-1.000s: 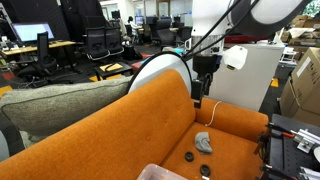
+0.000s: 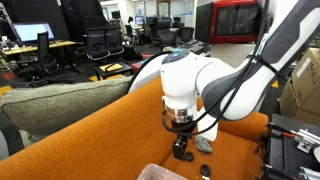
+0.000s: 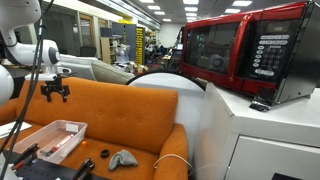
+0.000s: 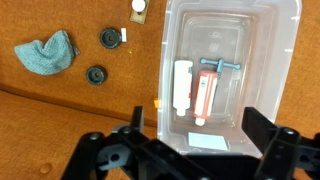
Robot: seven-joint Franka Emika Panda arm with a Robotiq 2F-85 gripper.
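Note:
My gripper is open over the orange couch, its two dark fingers wide apart at the bottom of the wrist view with no object held. Beneath it is a clear plastic bin. Inside lie a white tube, a white and red tube, a small blue T-shaped piece and a pale label-like patch. A grey-blue cloth and two black round pieces, one upper and one lower, rest on the couch beside the bin.
A small white-topped object sits near the bin's upper left corner. The couch back rises behind the seat. A red microwave stands on a white cabinet at the right. Bare cushion surrounds the loose pieces.
In exterior view 1 the arm has come down and leftward, from above the couch back to lower over the seat near the bin. The bin and black pieces have stayed put.

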